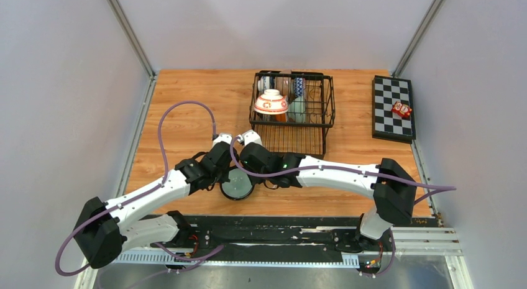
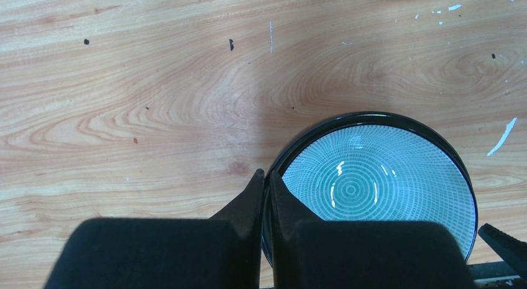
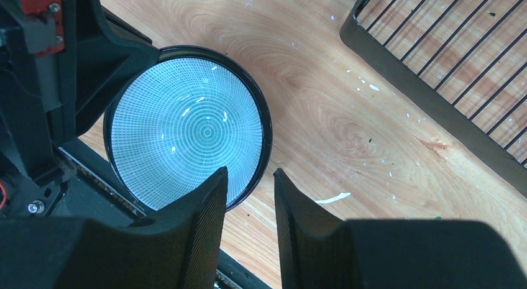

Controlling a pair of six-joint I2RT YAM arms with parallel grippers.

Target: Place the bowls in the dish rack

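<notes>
A teal patterned bowl with a black rim (image 1: pixel 237 186) lies at the table's front middle, beneath both arms. My left gripper is at its rim, fingertips close together; whether they pinch the rim is unclear. My right gripper is open over the bowl's edge, fingertips apart. The black dish rack (image 1: pixel 326 118) stands behind, holding several bowls and cups, with a red-patterned white bowl (image 1: pixel 271 105) upside down on top.
A checkerboard (image 1: pixel 391 124) with a small red packet (image 1: pixel 402 109) lies at the right. The table (image 1: pixel 177 121) is clear at the back left. The table's front edge is close to the bowl.
</notes>
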